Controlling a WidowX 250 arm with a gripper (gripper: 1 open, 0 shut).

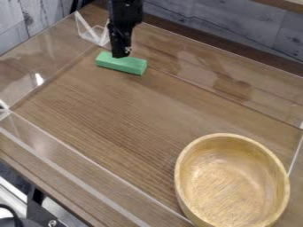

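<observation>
A small green block (122,63) lies on the wooden table near the back left. Just behind and above it, at the top, the dark gripper (120,44) hangs over the table; its fingers are too small and dark to tell whether open or shut. A wrinkled clear plastic piece (95,28) is at its left.
A large tan bowl (229,182) sits at the front right. The middle and back right of the wooden table (142,133) are bare. Walls border the back and back left.
</observation>
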